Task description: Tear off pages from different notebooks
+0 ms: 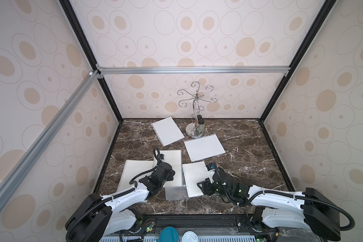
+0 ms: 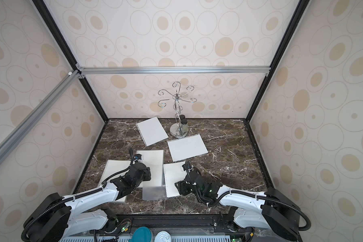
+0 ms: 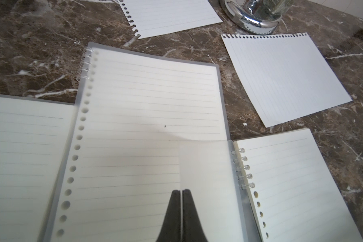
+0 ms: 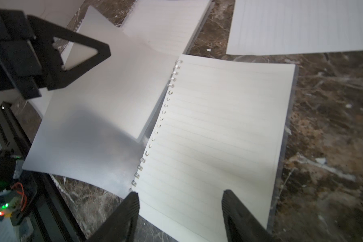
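Two opened notebooks lie side by side near the table's front. The right notebook (image 4: 217,121) shows a lined page on its rings, and its clear cover (image 4: 84,133) is folded left across the left notebook (image 3: 149,100). My right gripper hovers over the right notebook's near end, fingers spread with nothing between them. Over the left notebook, my left gripper is shut; the edge of the right notebook's clear cover is pinched between its fingers. Two loose pages with torn holes lie farther back, one page (image 1: 167,131) at the left and another page (image 1: 204,147) at the right.
A chrome stand (image 1: 195,129) with a dark jar (image 1: 200,123) stands at the back. Small paper scraps dot the marble. Bare table (image 1: 246,153) extends to the right of the pages.
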